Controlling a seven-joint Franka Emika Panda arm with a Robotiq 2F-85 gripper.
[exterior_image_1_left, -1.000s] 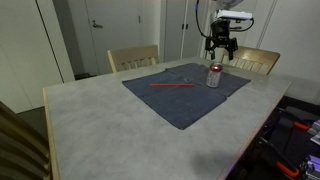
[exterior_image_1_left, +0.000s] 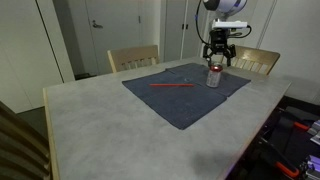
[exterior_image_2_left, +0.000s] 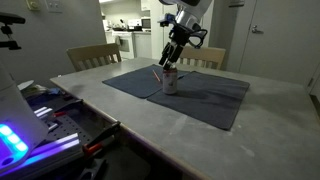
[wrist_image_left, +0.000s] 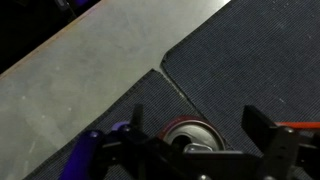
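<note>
A can (exterior_image_1_left: 214, 76) with a reddish top stands upright on the dark cloth near the far right of the table. Just over it hangs my gripper (exterior_image_1_left: 218, 56), fingers pointing down and apart. Seen from the other side, the can (exterior_image_2_left: 170, 84) is directly beneath the gripper (exterior_image_2_left: 172, 62). In the wrist view the round metal lid (wrist_image_left: 192, 130) with its pull tab shows between the two dark fingers; the lower edge of the can is hidden by the gripper's body. Nothing is gripped.
Dark placemats (exterior_image_1_left: 190, 112) cover the table's far part. A thin red stick (exterior_image_1_left: 172, 85) lies on one of them, left of the can. Bare tabletop (exterior_image_1_left: 100, 135) fills the near left. Chairs (exterior_image_1_left: 134, 57) stand around the table.
The gripper has come down a little toward the can over the last second. The can and the red stick have stayed in place.
</note>
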